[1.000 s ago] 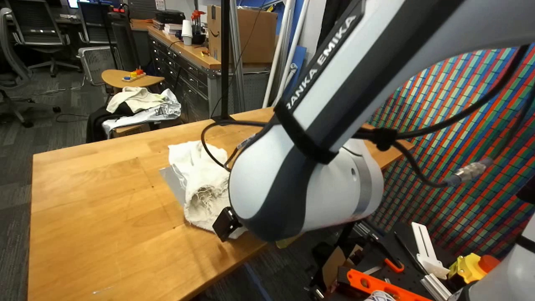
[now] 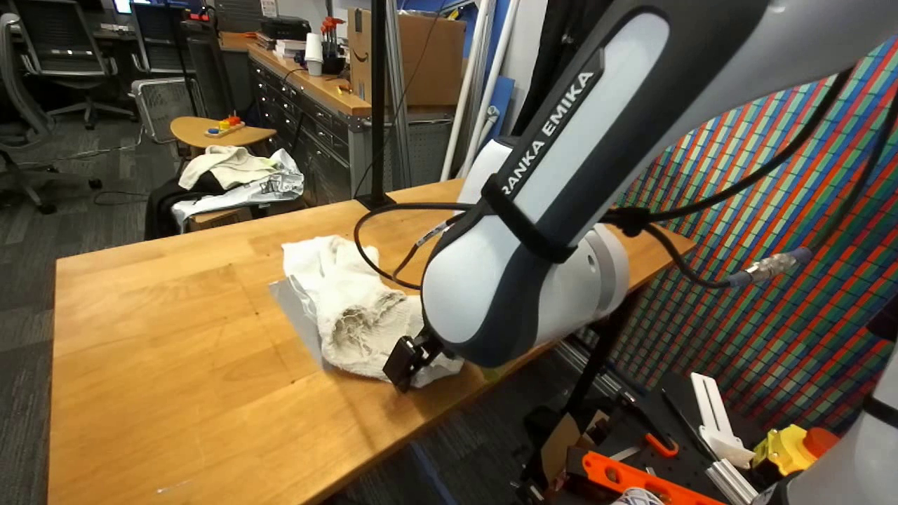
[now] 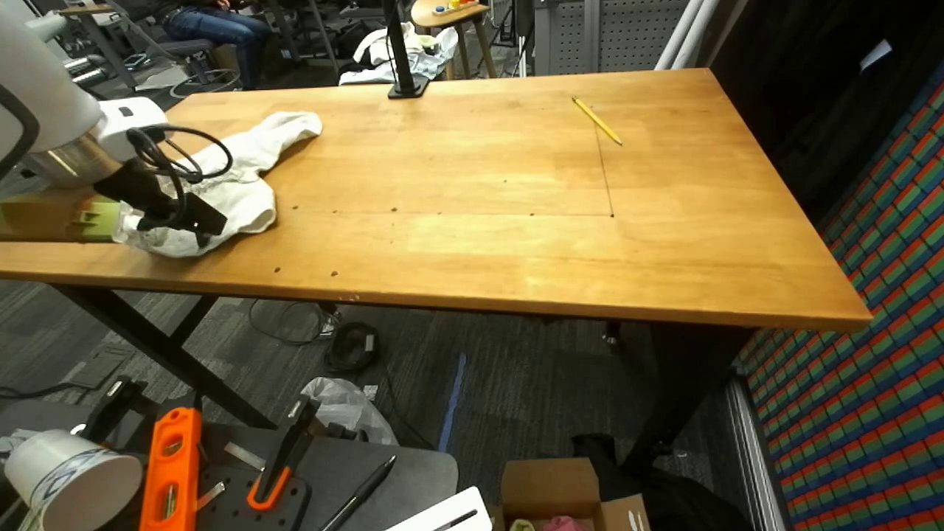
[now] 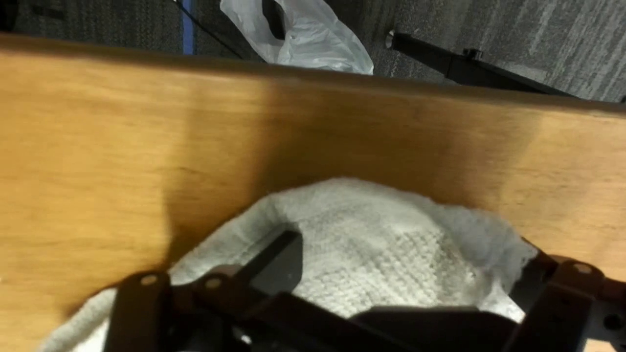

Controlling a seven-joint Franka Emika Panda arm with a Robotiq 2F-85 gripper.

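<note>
A rumpled white cloth (image 2: 345,290) with a frayed, beige textured end lies on the wooden table. In exterior view 2 the cloth (image 3: 257,155) stretches from the table's left part toward the near edge. My gripper is open over the cloth's near end in the wrist view. One dark finger (image 4: 284,267) overlaps the cloth at left; the other is at the cloth's right edge. Bunched cloth (image 4: 369,252) shows between them, not visibly clamped. From outside, the gripper (image 2: 408,362) is low at the cloth; its fingertips are partly hidden.
A flat grey sheet (image 2: 296,315) pokes out from under the cloth. The table's near edge (image 4: 328,79) runs close by. A greenish object (image 3: 97,220) sits by the arm at far left. A yellow pencil (image 3: 597,121) lies far right; the table between is clear.
In exterior view 1 the gripper has shifted rightward along the cloth. More of the cloth's frayed end shows now, and it reaches further right.
</note>
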